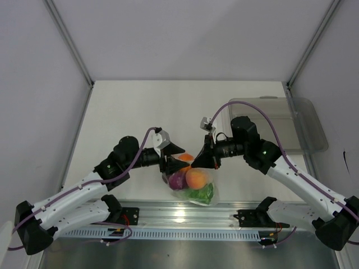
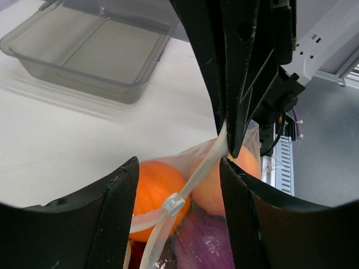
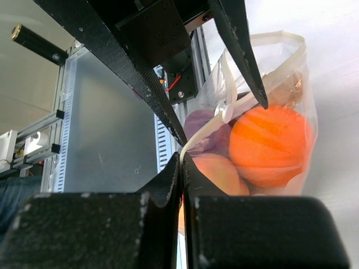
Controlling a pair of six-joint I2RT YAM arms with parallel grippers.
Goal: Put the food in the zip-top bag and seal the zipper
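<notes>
The clear zip top bag lies near the table's front edge, with an orange, a peach-coloured fruit, a purple item and green leaves inside. My right gripper is shut on one end of the bag's white zipper strip. Along that strip sits a small white slider. My left gripper stands open, its fingers apart on either side of the strip near the slider, gripping nothing. Both arms hide part of the bag's mouth from above.
An empty clear plastic container stands at the back right, behind my right arm. Bare white table stretches across the back and left. A metal rail runs along the front edge close to the bag.
</notes>
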